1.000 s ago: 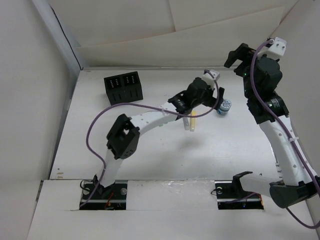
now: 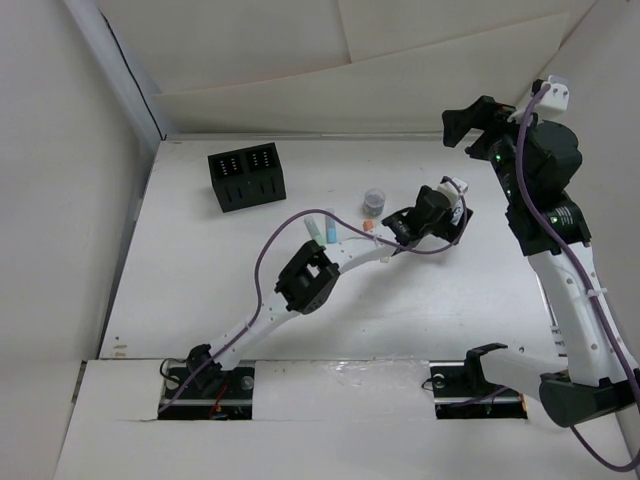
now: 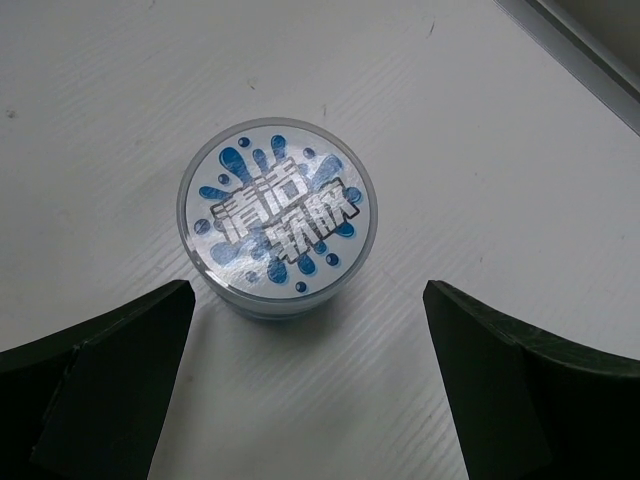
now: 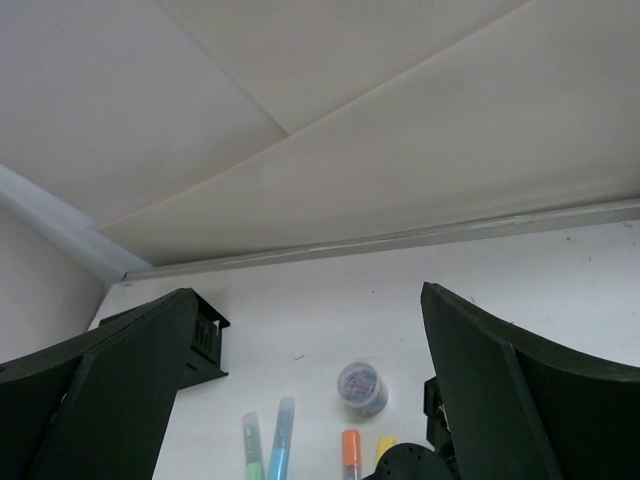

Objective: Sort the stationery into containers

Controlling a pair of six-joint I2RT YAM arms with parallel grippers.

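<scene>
My left gripper [image 2: 450, 228] stands open over a round lidded tub with a blue-splash label [image 3: 277, 215], which lies between and just beyond its fingers in the left wrist view, untouched. My right gripper [image 2: 470, 128] is open and raised at the upper right. A clear tub [image 2: 374, 201] sits near the middle, with green [image 2: 313, 228], blue [image 2: 330, 226], orange [image 4: 351, 448] and yellow [image 4: 385, 445] stick-like items near it, partly hidden by the left arm.
A black compartment container [image 2: 246, 190] stands at the back left of the white table [image 2: 180, 290]. The table's left and front areas are clear. A wall runs along the back.
Over the last second my left gripper has moved right and toward the front, over the labelled tub. My right gripper has shifted slightly, remaining raised at the upper right.
</scene>
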